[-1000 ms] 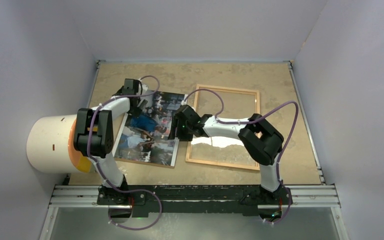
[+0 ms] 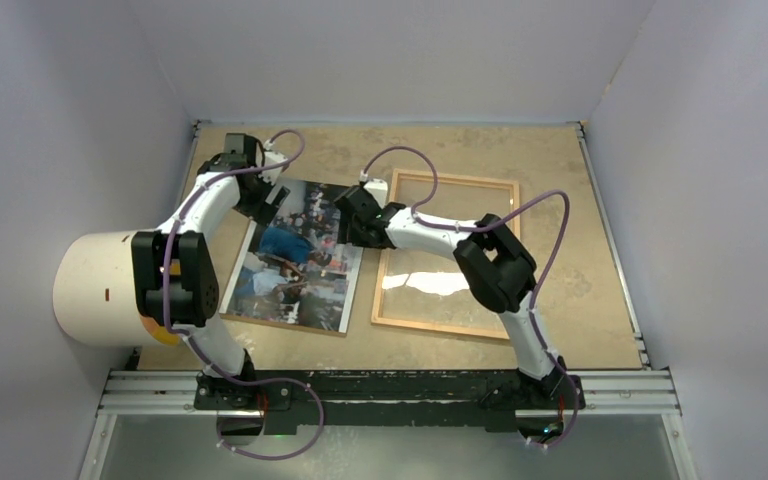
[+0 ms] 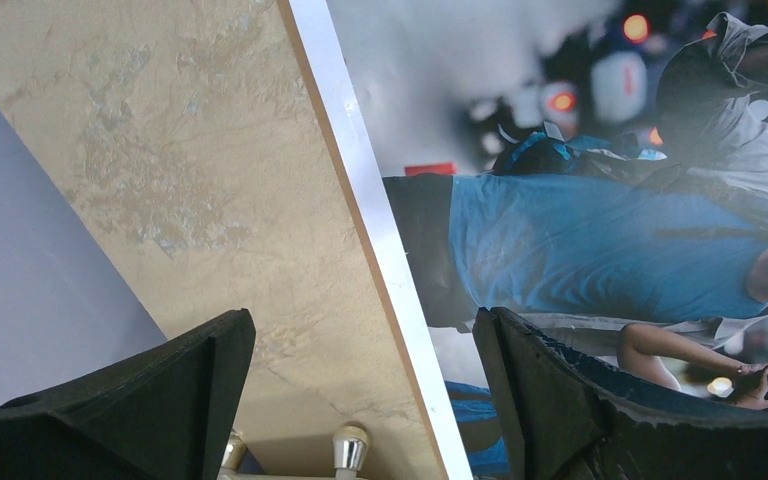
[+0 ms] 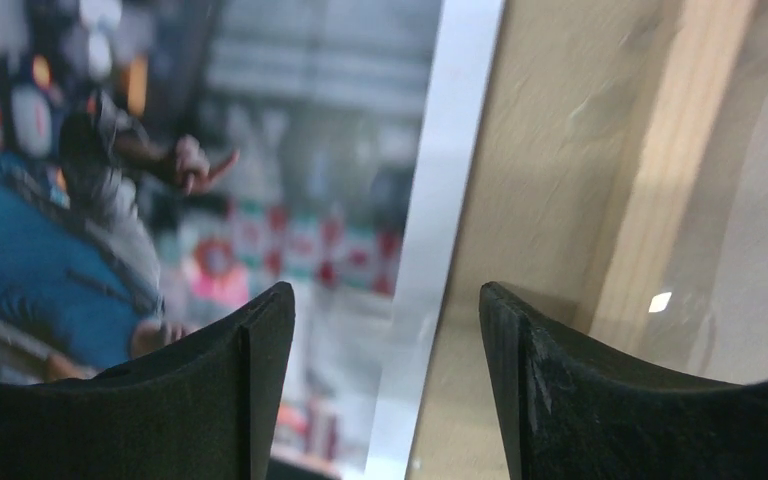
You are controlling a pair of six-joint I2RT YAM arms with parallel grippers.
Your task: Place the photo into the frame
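Note:
The photo (image 2: 290,280), a crowd scene with white borders on a wooden backing, lies at the left of the board. My left gripper (image 2: 269,202) is over its upper-left edge; in the left wrist view its fingers are apart, straddling the white border with nothing held. My right gripper (image 2: 353,230) is over the photo's right edge; in the blurred right wrist view it stands open with the border between and beneath its fingers. The wooden frame (image 2: 445,325) with a clear pane lies to the right, partly under the right arm.
Bare board (image 2: 585,280) shows right of the frame and along the back. A white cylinder (image 2: 100,290) stands at the left beside the left arm. Walls (image 2: 708,200) close in the sides and back.
My left gripper has moved up and left along the photo's edge. My right gripper has moved toward the back along the photo's right edge. The photo has barely shifted, if at all.

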